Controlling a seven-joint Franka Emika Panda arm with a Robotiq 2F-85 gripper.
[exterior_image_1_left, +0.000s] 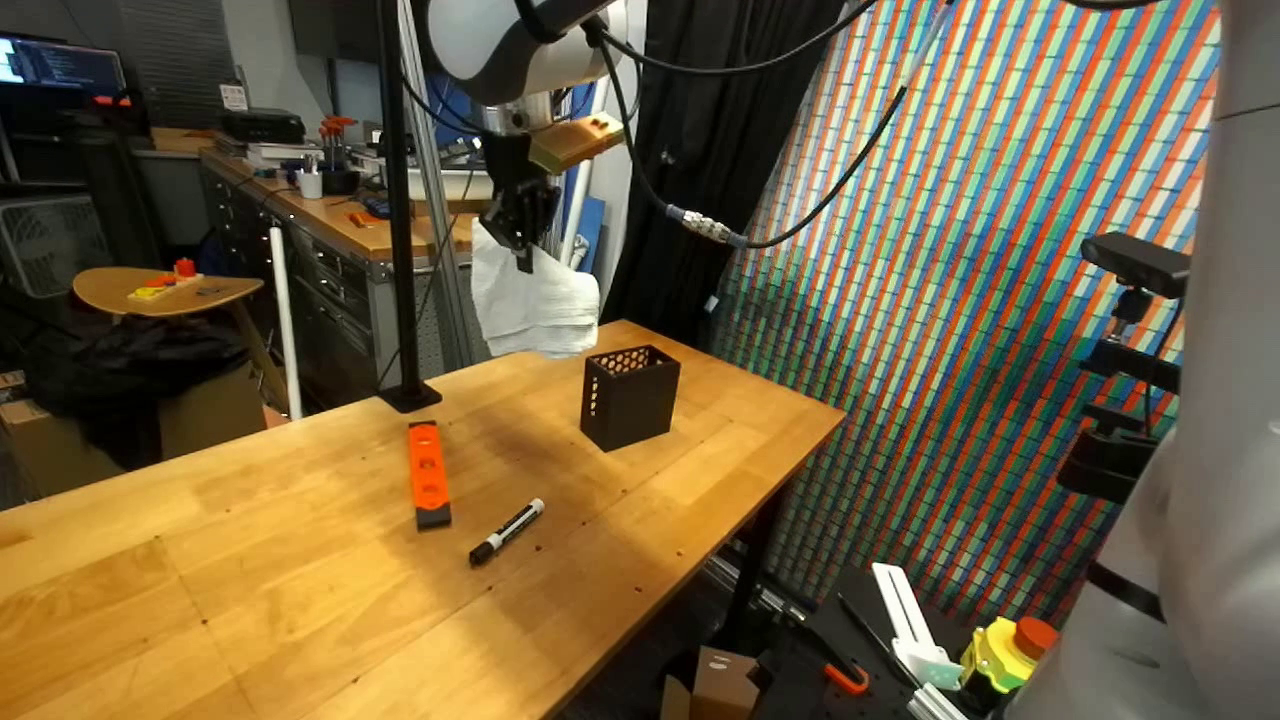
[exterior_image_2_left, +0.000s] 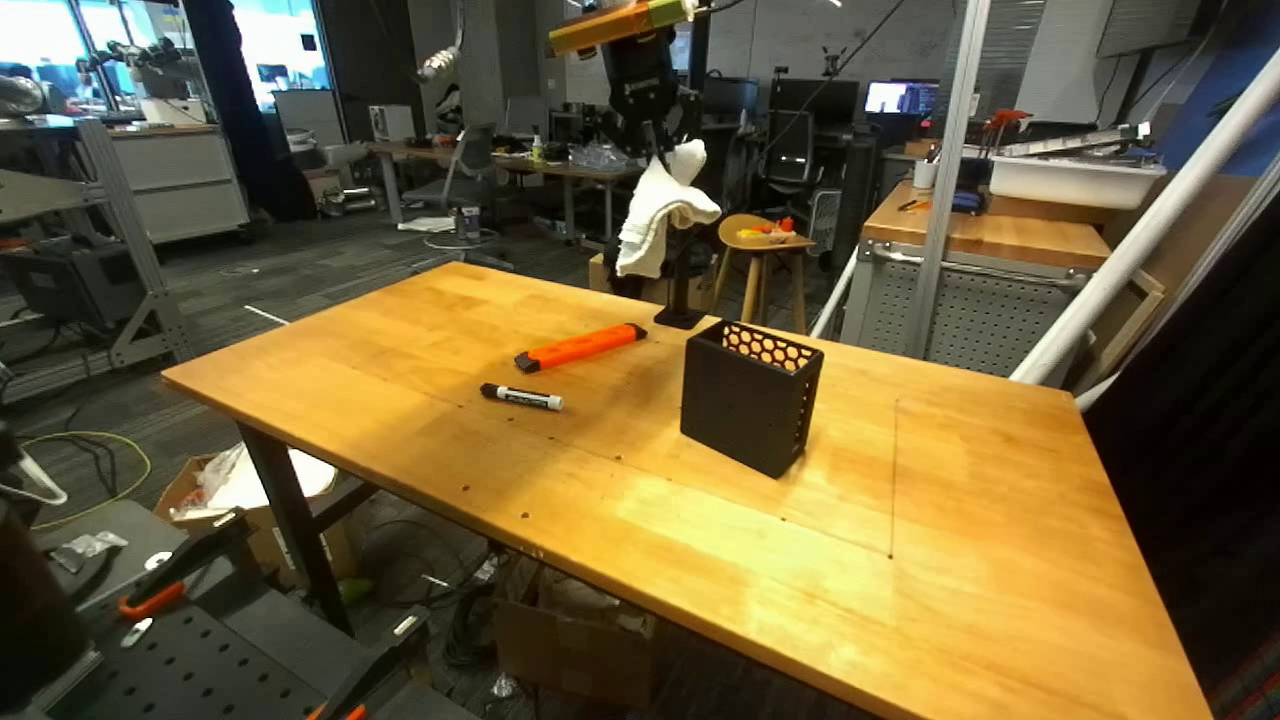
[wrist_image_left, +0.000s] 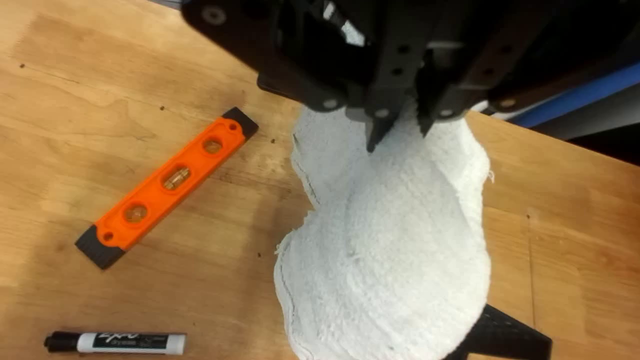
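A white cloth (exterior_image_1_left: 534, 298) hangs from my gripper (exterior_image_1_left: 524, 254), well above the tabletop. In the wrist view the fingertips pinch the cloth (wrist_image_left: 390, 240) near its top, and its folds droop below them. Exterior view 2 also shows the cloth (exterior_image_2_left: 657, 222) dangling clear of the table. The black box (exterior_image_1_left: 630, 402) with honeycomb holes stands upright and open-topped on the table, below and a little to the right of the cloth in exterior view 1. Most of the box (wrist_image_left: 510, 336) is hidden behind the cloth in the wrist view.
An orange level (exterior_image_2_left: 582, 347) and a black-and-white marker (exterior_image_2_left: 522, 397) lie on the wooden table (exterior_image_2_left: 960, 480). A black post (exterior_image_1_left: 405, 240) rises at the table's far edge. Free table surface surrounds the box.
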